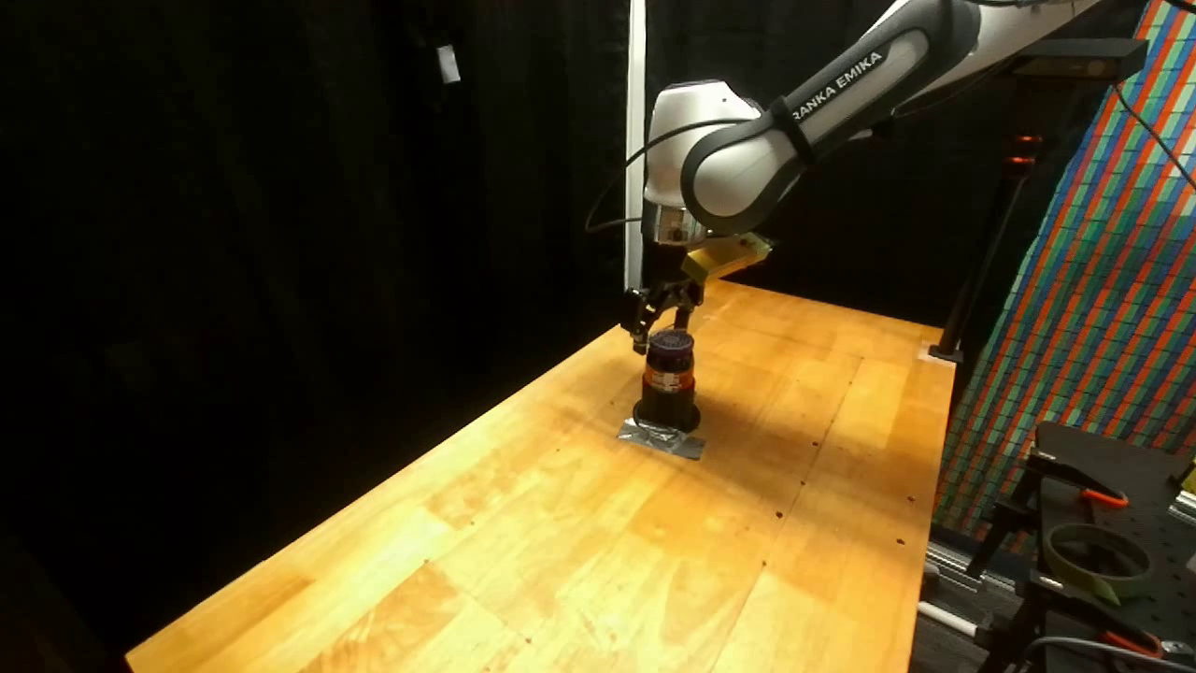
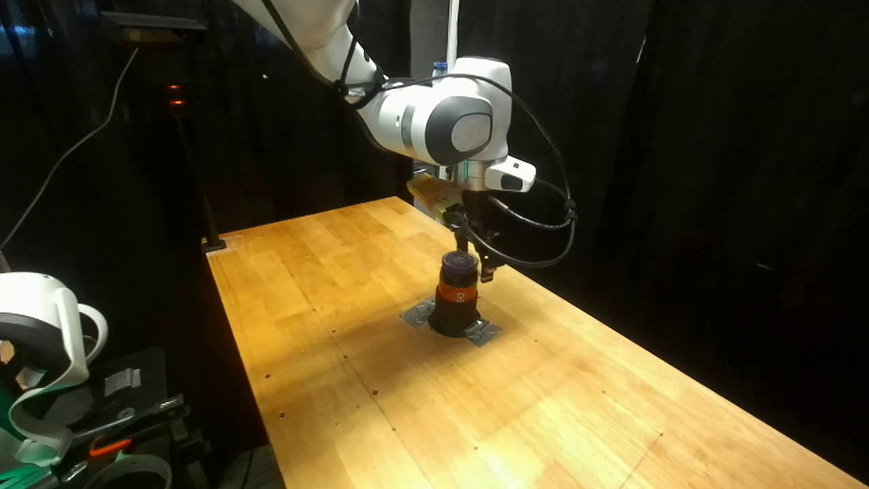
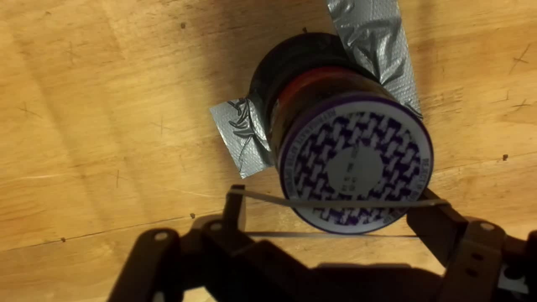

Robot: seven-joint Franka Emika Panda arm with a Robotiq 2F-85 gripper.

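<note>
A jar (image 1: pixel 669 381) with an orange label stands upright in a black base (image 2: pixel 453 317) on the table. Silver tape (image 3: pixel 245 138) fastens that base to the wood. In the wrist view the purple and white patterned lid (image 3: pixel 353 171) faces the camera. My gripper is open, its two dark fingers spread wide with thin bands stretched between them. One band crosses in front of the near part of the lid. From the outside views the fingertips hang close by the lid at about its height; whether they touch it I cannot tell.
Bare wooden table (image 1: pixel 561 538) surrounds the jar on all sides. A dark post (image 1: pixel 966 280) rises at the table's far corner. Beyond the edge sits a cart (image 1: pixel 1076 482) with clamps and a roll of tape (image 1: pixel 1096 551).
</note>
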